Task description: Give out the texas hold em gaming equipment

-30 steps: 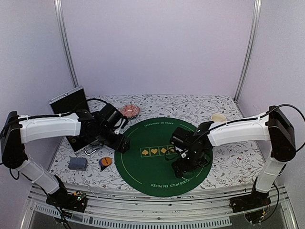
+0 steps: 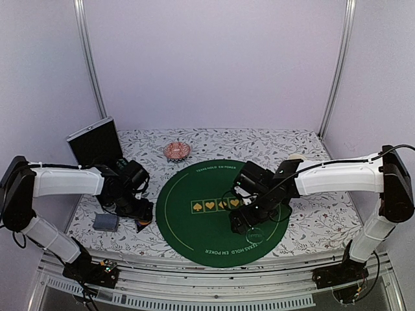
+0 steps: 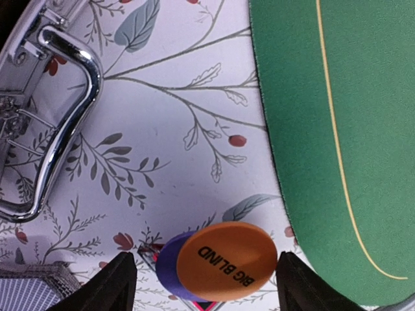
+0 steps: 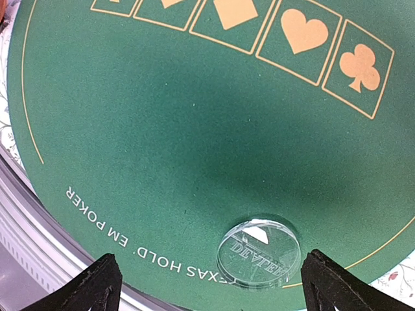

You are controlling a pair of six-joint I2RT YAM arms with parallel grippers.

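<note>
In the left wrist view an orange disc point(image 3: 227, 259) marked BIG BLIND lies partly over a purple disc point(image 3: 170, 265), with something red and dark beneath them. My left gripper is low over them, its fingers apart; the right finger is close to the orange disc, and a gap shows on the left. A clear DEALER disc point(image 4: 259, 256) rests near the lettered edge of the green mat point(image 4: 149, 162). My right gripper is open above the mat, the disc nearer its right finger, nothing held.
A grey box point(image 2: 106, 222) sits left of the left gripper, and behind it an open black case point(image 2: 94, 139) with a metal handle point(image 3: 91, 84). At the back stands a reddish dish point(image 2: 176, 151). Card outlines point(image 2: 209, 206) mark the mat's middle.
My left gripper came left and toward the front, down to the discs, which it now partly covers. The right one shifted slightly left and back, showing more of the clear disc.
</note>
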